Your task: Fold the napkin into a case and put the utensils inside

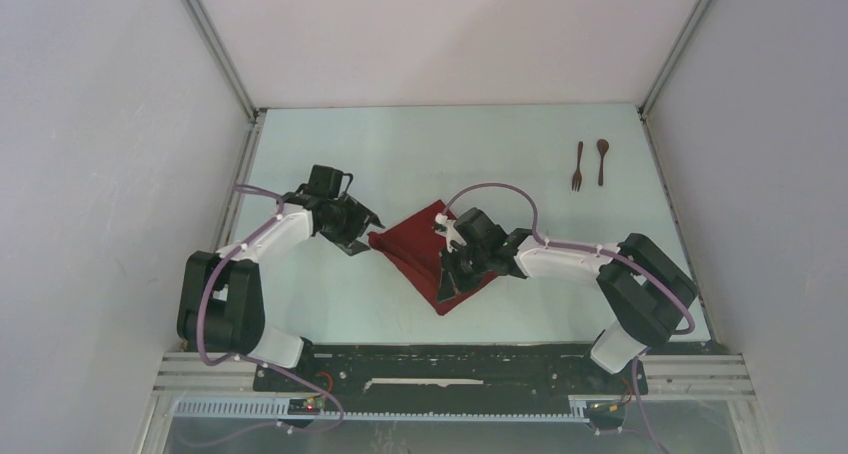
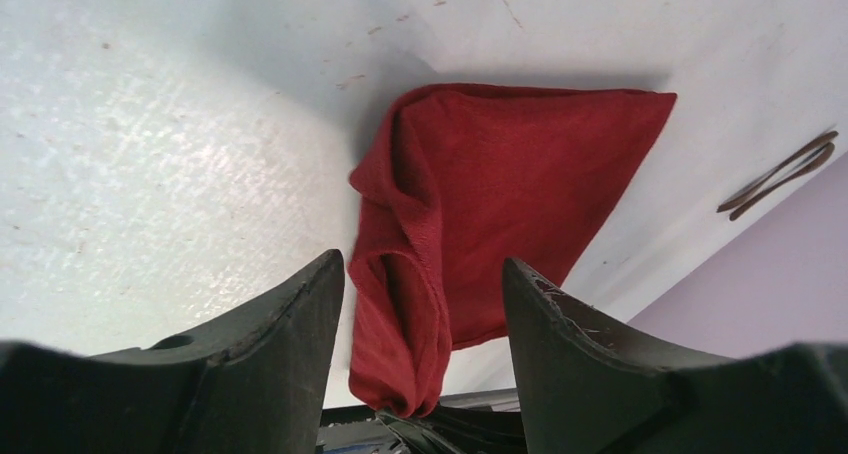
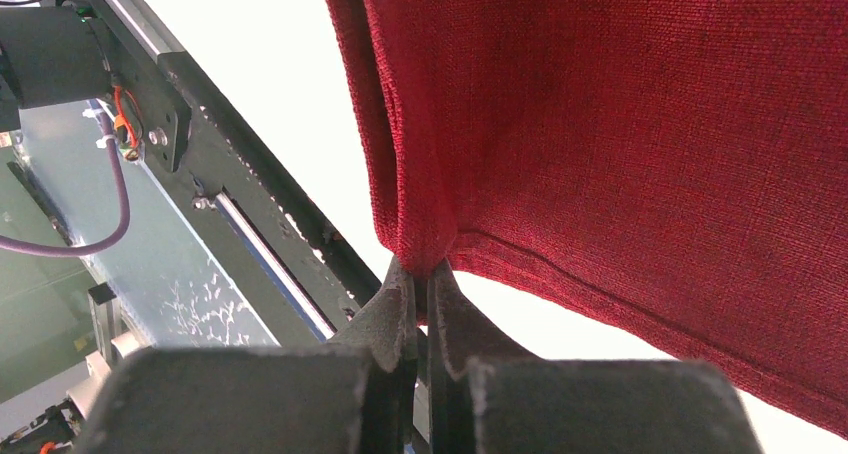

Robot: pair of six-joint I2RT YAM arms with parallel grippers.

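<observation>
The red napkin (image 1: 420, 224) lies diamond-wise mid-table, its left edge folded over in a rumpled strip (image 2: 410, 244) that curls up at the left corner. My left gripper hangs open just left of that corner, nothing held between its fingers. My right gripper is shut on the folded strip's near end, at the napkin's front corner. A wooden fork (image 1: 578, 166) and a wooden spoon (image 1: 602, 160) lie side by side at the back right.
The back of the white table (image 1: 430, 139) and its front-left part are otherwise clear. Its black front rail runs close below the napkin's near corner.
</observation>
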